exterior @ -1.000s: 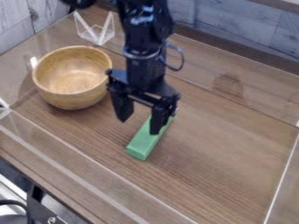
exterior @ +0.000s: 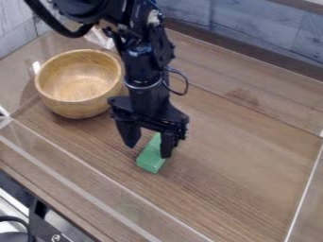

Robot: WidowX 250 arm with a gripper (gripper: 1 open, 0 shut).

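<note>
A black robot arm reaches down from the top centre to my gripper (exterior: 150, 132), which stands open low over a green block (exterior: 154, 161) on the wooden table. The block's upper end is partly hidden under the gripper; whether the fingers touch it cannot be told.
A tan wooden bowl (exterior: 78, 70) sits at the upper left, beside the arm. The right side of the table (exterior: 252, 142) is clear. A pale wall runs along the back, and the table's edge shows at the lower left.
The arm has come forward and down over the green block since a second ago, and the gripper now covers more of the block's upper end.
</note>
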